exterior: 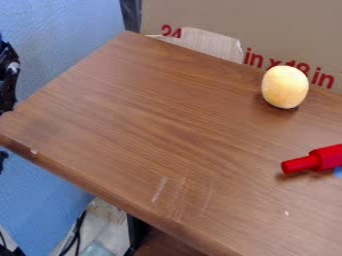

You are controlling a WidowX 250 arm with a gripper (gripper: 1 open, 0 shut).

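A pale yellow, roundish object stands at the back right of the wooden table. A red cylindrical object with a narrower end lies at the right edge of the view, a bit of blue beside it. At the far left edge only dark parts of my arm show, cut off by the frame; whether the gripper is among them, and how its fingers stand, I cannot tell.
A cardboard panel with red printing runs behind the table. The table's middle and left are clear. Cables and clutter lie below the front left edge, beside a light blue surface.
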